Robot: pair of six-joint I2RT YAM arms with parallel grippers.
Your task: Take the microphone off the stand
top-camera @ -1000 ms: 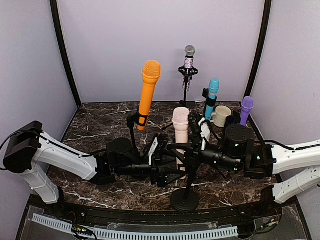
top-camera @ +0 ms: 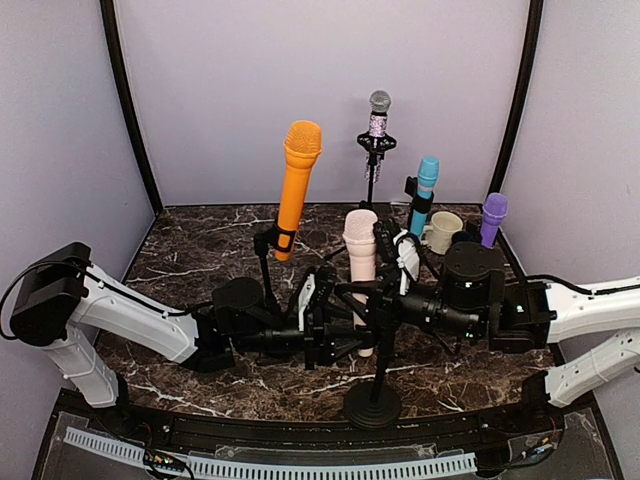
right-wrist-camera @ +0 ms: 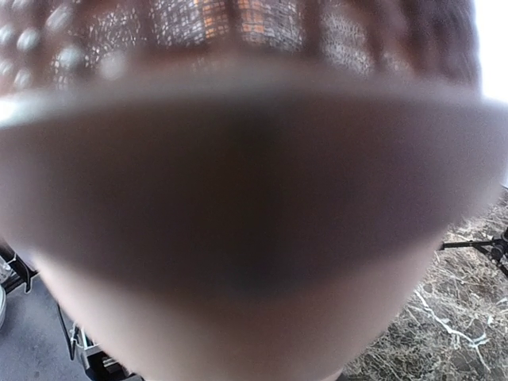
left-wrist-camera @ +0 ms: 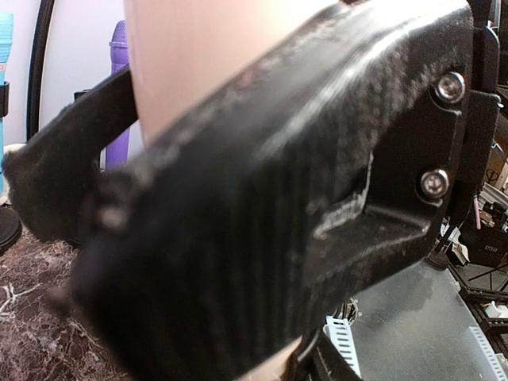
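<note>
A pale pink microphone (top-camera: 360, 235) stands upright at the centre front, by a black stand whose round base (top-camera: 372, 405) rests at the table's front edge. My left gripper (top-camera: 345, 335) is shut on its lower body; in the left wrist view the pink body (left-wrist-camera: 206, 55) runs up between the black fingers. My right gripper (top-camera: 360, 295) is shut on the microphone higher up, just below the head. The right wrist view is filled by the blurred head and body (right-wrist-camera: 238, 333). Whether the microphone is still seated in the stand is hidden by the grippers.
An orange microphone (top-camera: 298, 180) on a stand is left of centre, a silver one (top-camera: 378, 120) at the back, blue (top-camera: 425, 180) and purple (top-camera: 492, 215) ones at right, near a white mug (top-camera: 443, 228). The back left table is clear.
The pink microphone's top has risen slightly in the top view with the right gripper, and the stand's base has shifted slightly toward the front. The left arm has barely moved.
</note>
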